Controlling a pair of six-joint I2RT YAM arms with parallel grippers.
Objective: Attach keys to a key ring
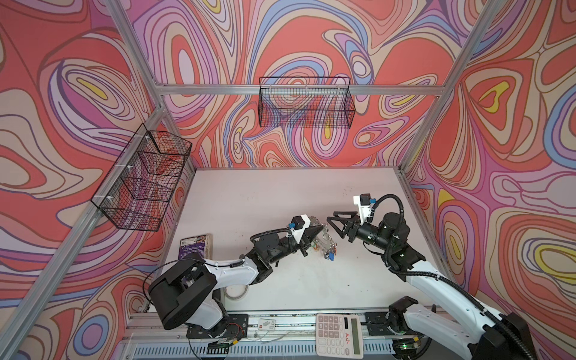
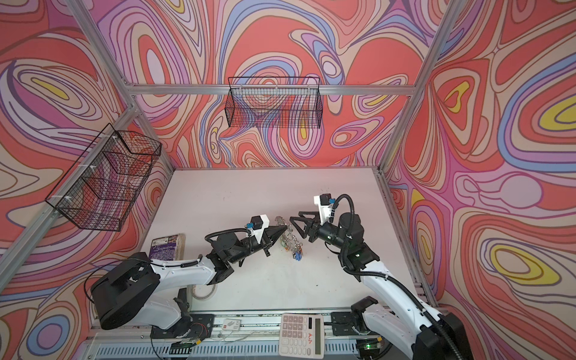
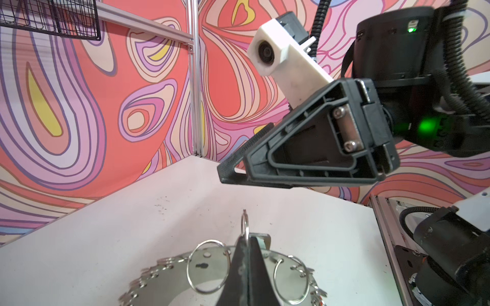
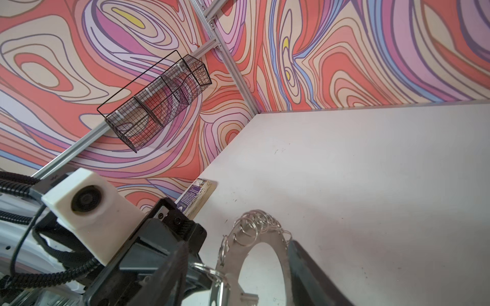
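A large flat metal key ring [image 3: 176, 271] with several small wire loops [image 3: 208, 266] along its edge hangs from my left gripper. That gripper is shut, and a thin wire loop [image 3: 245, 224] stands up from between its fingertips. Below it dangles a cluster of keys, one with a blue part [image 1: 330, 256]. Close by on the right, above the table, my right gripper is open, its two fingers apart. In the right wrist view the ring shows in the gap between these fingers, though contact cannot be made out.
A purple-covered box [image 1: 193, 248] and a roll of tape [image 1: 236, 292] lie at the table's left. A calculator [image 1: 339, 336] sits at the front edge. Wire baskets [image 1: 306, 108] hang on the frame. The white tabletop [image 1: 258, 192] behind is bare.
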